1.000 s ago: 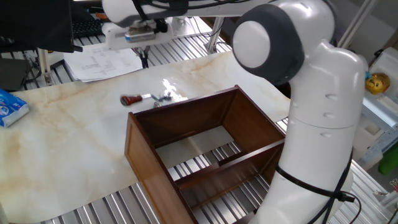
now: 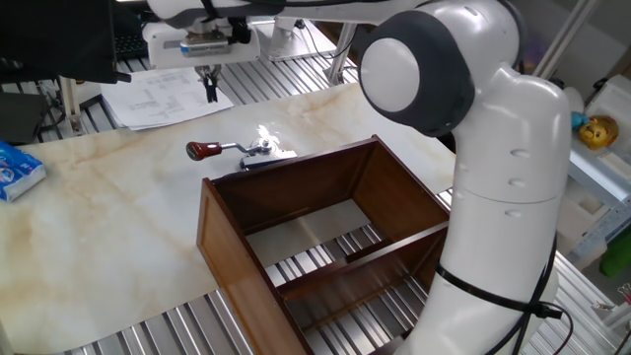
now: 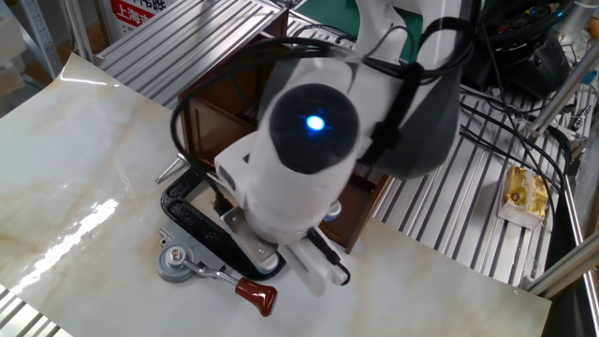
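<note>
A crank with a red-brown handle [image 2: 204, 150] and a bent metal arm lies on the marbled tabletop, close to the far edge of a brown wooden box [image 2: 225, 242]. Seen from the other side, its handle [image 3: 255, 296] and round grey base [image 3: 175, 261] sit in front of the arm. Beyond the handle in exterior view 1, my gripper [image 2: 210, 87] points down, above the table and apart from the crank. Its dark fingers look narrow there, too small to tell the gap. In exterior view 2 the arm hides the fingertips.
The wooden box has an open top and a divider; slatted metal shows through it. Papers [image 2: 163, 97] lie at the far side, and a blue packet [image 2: 18, 173] at the left. A black rounded frame [image 3: 211, 234] adjoins the crank base. The tabletop's left part is otherwise clear.
My gripper has shifted left in exterior view 1, away from the box. The crank handle sits slightly higher and more of its metal arm shows. Little differs from a second ago.
</note>
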